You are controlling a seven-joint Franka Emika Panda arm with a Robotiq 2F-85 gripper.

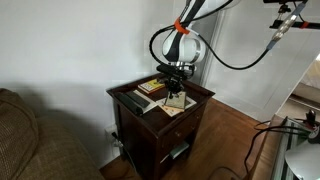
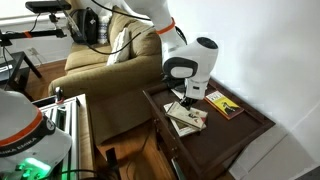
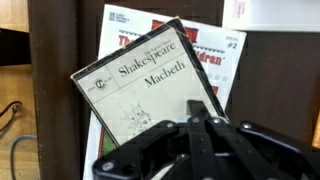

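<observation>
A worn, pale Shakespeare Macbeth book lies aslant on top of a white and red children's book, whose edges show around it in the wrist view. My gripper is over the Macbeth book's right side, its fingers shut with nothing seen between them. From outside, the Macbeth book rests on the dark cabinet top, and the gripper is low above or at its edge. Whether the fingertips touch the cover cannot be told.
A yellow book lies on the cabinet beside the pile. Dark and white items sit near the cabinet's left end in exterior view 1. A white wall stands behind, and a brown sofa is off to the left.
</observation>
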